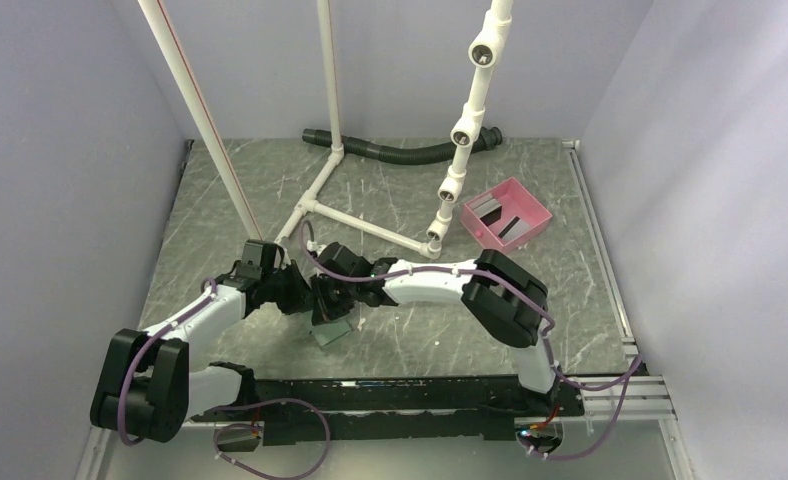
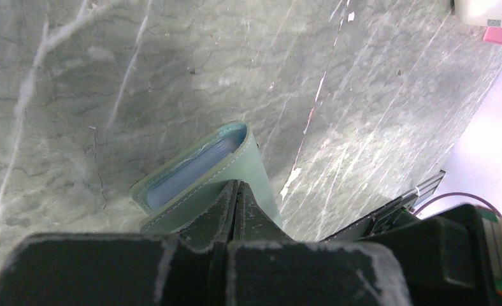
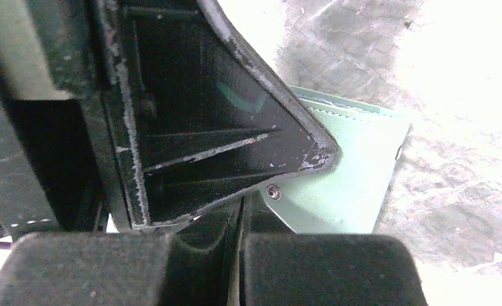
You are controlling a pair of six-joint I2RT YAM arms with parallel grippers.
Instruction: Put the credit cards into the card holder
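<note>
A pale green card holder (image 1: 331, 334) lies near the front of the table, partly covered by both grippers. In the left wrist view its mouth gapes, with a bluish translucent layer (image 2: 191, 169) inside; whether that is a card or a sleeve cannot be told. My left gripper is shut, its tips against the holder's near wall, nothing clearly showing between them. My right gripper is also shut, its tips close to the holder's snap edge and partly hidden behind the left gripper's black fingers (image 3: 229, 108). Dark and light cards (image 1: 489, 209) are in the pink box.
The pink box (image 1: 528, 187) stands at the back right. A white pipe frame (image 1: 370, 230) stands behind the arms, with a black hose (image 1: 410, 156) further back. The table right of the holder, in front of the box, is clear.
</note>
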